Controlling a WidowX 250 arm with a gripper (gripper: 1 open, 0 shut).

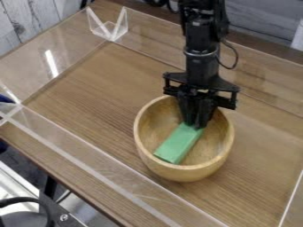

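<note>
A round wooden bowl [158, 156] sits on the wooden table right of centre, with a green rectangular block [176, 141] lying tilted inside it. My black gripper [196, 119] reaches down from the top into the back of the bowl, its tips at the upper end of the block. The fingertips are dark and overlap, so I cannot tell whether they touch or grip the block.
A clear plastic piece [108, 25] stands at the back left. Clear strips run along the table's left edge, and black cables show at the lower left. The table left of the bowl is bare.
</note>
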